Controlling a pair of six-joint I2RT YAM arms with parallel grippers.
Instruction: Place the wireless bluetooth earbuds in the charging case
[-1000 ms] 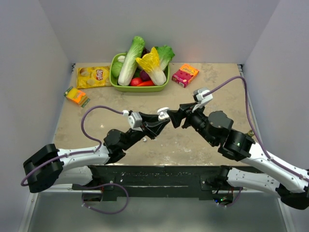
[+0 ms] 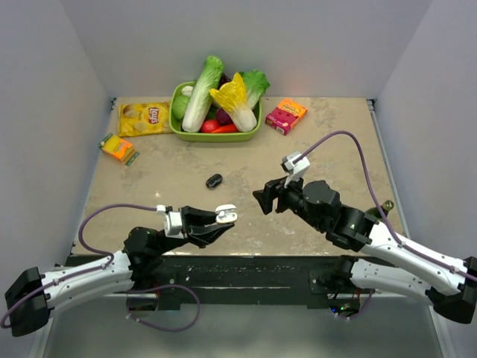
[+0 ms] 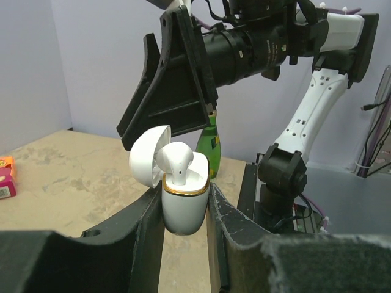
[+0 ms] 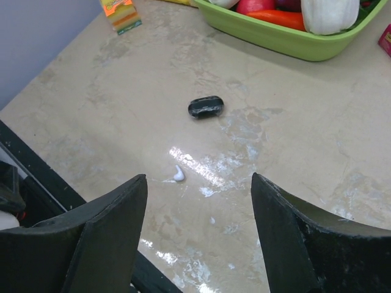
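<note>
The white charging case (image 3: 185, 213) stands with its lid (image 3: 146, 160) raised, my left gripper (image 2: 222, 221) shut on it. In the left wrist view a white earbud (image 3: 175, 160) shows at the case's opening, its rounded head upward; how deep it sits is hidden. Another small white earbud (image 4: 179, 174) lies on the table in the right wrist view; the top view does not show it. To the right of the case, apart from it, my right gripper (image 2: 270, 203) is open, with the small white earbud on the table between its fingers in its own view.
A small black rounded object (image 2: 214, 180) lies beyond the case. Farther back are a green basket (image 2: 216, 137) of vegetables, a yellow chip bag (image 2: 141, 119), an orange-yellow packet (image 2: 117, 148) and a pink box (image 2: 285, 116). A green bottle (image 3: 209, 146) stands at right. The middle table is clear except for the black object and the small earbud.
My left gripper has carried the case leftward and toward the table's front, away from the right gripper. The right gripper has drawn away from the case and shifted slightly left and nearer the front.
</note>
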